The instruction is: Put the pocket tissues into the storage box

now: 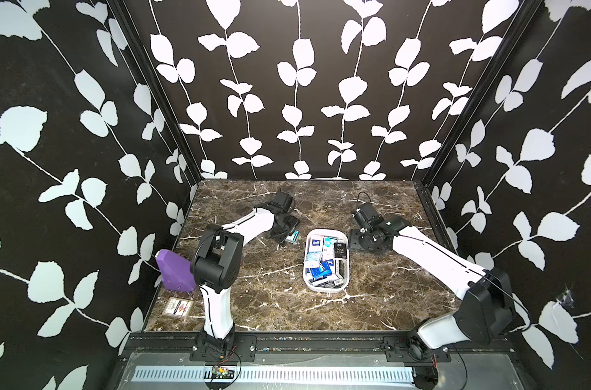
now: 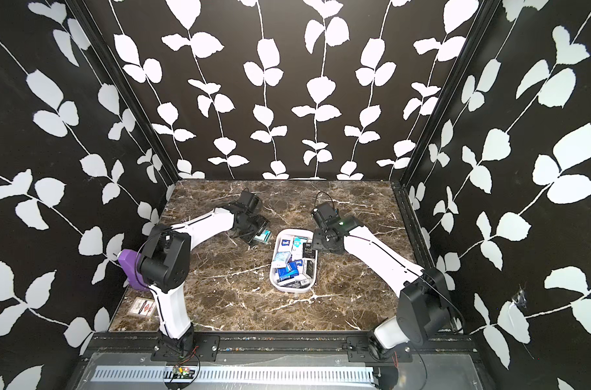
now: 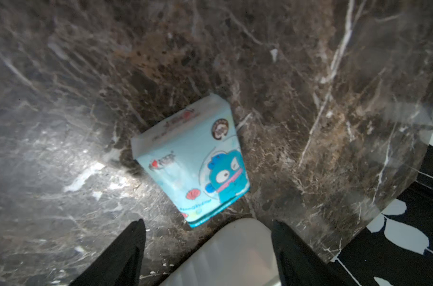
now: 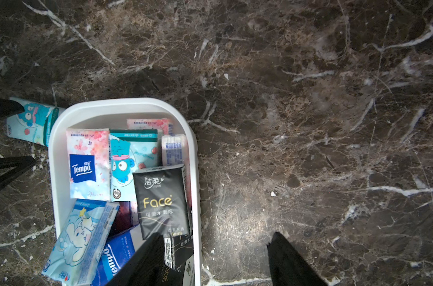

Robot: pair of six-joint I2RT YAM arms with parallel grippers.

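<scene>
A light-blue tissue pack (image 3: 197,162) with a teal cartoon figure lies on the marble table, left of the white storage box (image 4: 193,157). My left gripper is open beside it, with nothing between its fingers; in the right wrist view its dark fingers (image 4: 9,164) reach in from the left, near the pack. The box holds several tissue packs, among them a black Face pack (image 4: 161,200), a pink Tempo pack (image 4: 88,164) and a blue pack (image 4: 80,240). At the box's right edge, my right gripper has its fingers apart and nothing held.
A purple object (image 1: 175,271) stands at the table's left edge, partly behind my left arm. A small flat card-like item (image 1: 177,306) lies at the front left. Bare table (image 1: 393,286) spreads to the right of the box and in front of it.
</scene>
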